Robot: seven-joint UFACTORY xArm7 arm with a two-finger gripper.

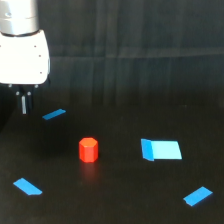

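Observation:
A red block [88,150] with an angular outline stands on the dark table, left of the middle. Further right lies a flat light-blue square [166,150], with a darker blue strip [147,149] along its left side. My gripper [24,100] hangs below the white arm [24,60] at the upper left, apart from the red block and behind it to the left. Its dark fingers are small and dim against the background, so their opening cannot be made out. Nothing shows held there.
Blue tape pieces lie at the back left [54,114], front left [27,187] and front right [198,196]. A dark curtain [140,55] hangs behind. The table between the red block and the light-blue square is bare.

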